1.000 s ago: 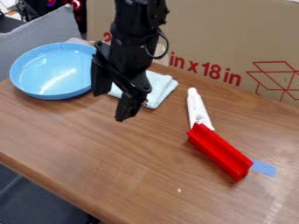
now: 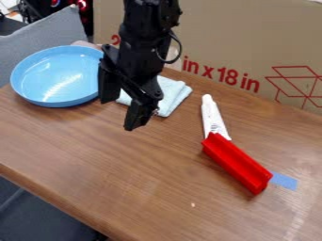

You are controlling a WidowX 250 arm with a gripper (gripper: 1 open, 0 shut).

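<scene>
My black gripper [image 2: 123, 104] hangs over the left middle of the wooden table, open and pointing down, in front of a folded pale cloth [image 2: 171, 95]. A light blue plate [image 2: 56, 73] lies at the left. To the right are a white, narrow object [image 2: 213, 117] and a red, elongated block-like object [image 2: 235, 162], lying in a line at a slant, the red one nearer the front.
A cardboard box [image 2: 258, 47] stands along the back. A grey fabric item [image 2: 32, 38] is at the back left. A blue tape strip [image 2: 283, 181] is beside the red object. The front middle of the table [image 2: 138, 179] is clear.
</scene>
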